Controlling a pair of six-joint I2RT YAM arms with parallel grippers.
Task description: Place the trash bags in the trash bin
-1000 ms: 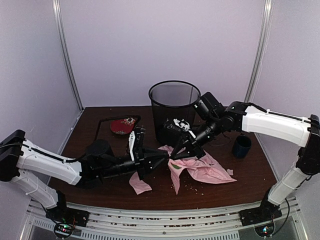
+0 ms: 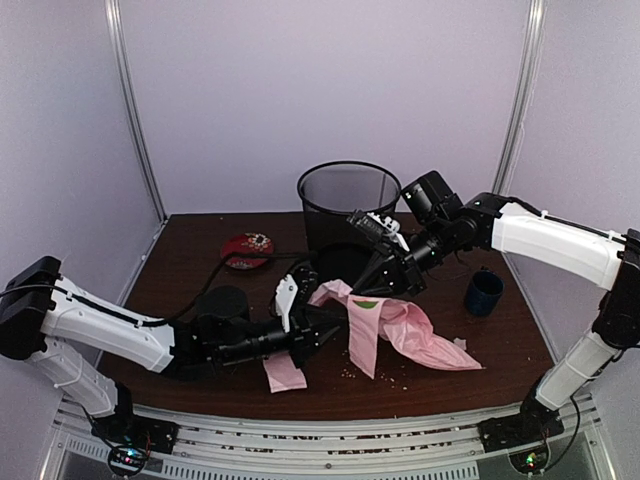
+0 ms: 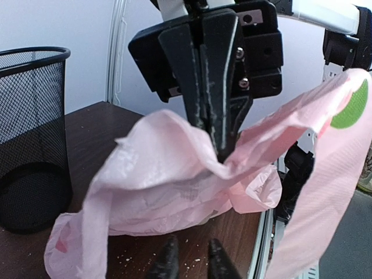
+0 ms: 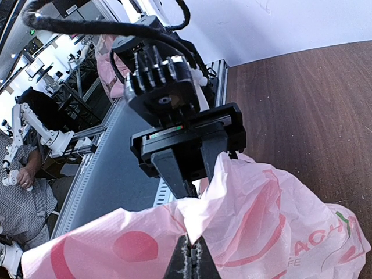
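Note:
A pink plastic trash bag hangs crumpled in front of the black mesh trash bin; its lower right part reaches down by the table. My right gripper is shut on the bag's upper edge, with pink film bunched at its fingertips in the right wrist view. Close by on the left, my left gripper has its fingers apart at the bottom of its wrist view, blurred, with no film visible between them. Another flat pink piece lies below the left arm; whether it is a separate bag cannot be told.
Behind the left arm lies a red patterned plate. A dark blue mug stands at the right. Small crumbs are scattered at the front middle. The front right of the table is fairly clear.
Over the last second my right gripper rose and drew back, lifting the bag. My left gripper has turned.

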